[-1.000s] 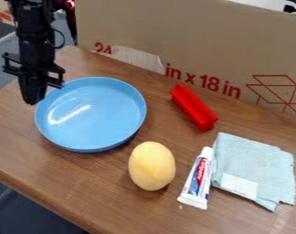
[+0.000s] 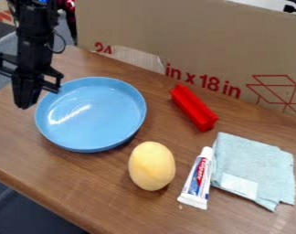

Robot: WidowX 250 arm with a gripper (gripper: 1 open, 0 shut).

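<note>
My black gripper (image 2: pixel 26 93) hangs low at the left, just over or beside the left rim of a blue plate (image 2: pixel 92 117). It looks shut, with nothing visible between its fingers. A yellow potato-like object (image 2: pixel 152 165) lies in front of the plate, a red block (image 2: pixel 194 107) to its right. A toothpaste tube (image 2: pixel 197 175) lies beside a folded pale blue cloth (image 2: pixel 254 167) at the right.
A large cardboard box wall (image 2: pixel 212 46) runs along the back of the wooden table (image 2: pixel 101 201). The table's front left edge drops to a dark area. Bare wood shows at the front and far left.
Over the last second my gripper has shifted slightly left. The objects on the table have not moved.
</note>
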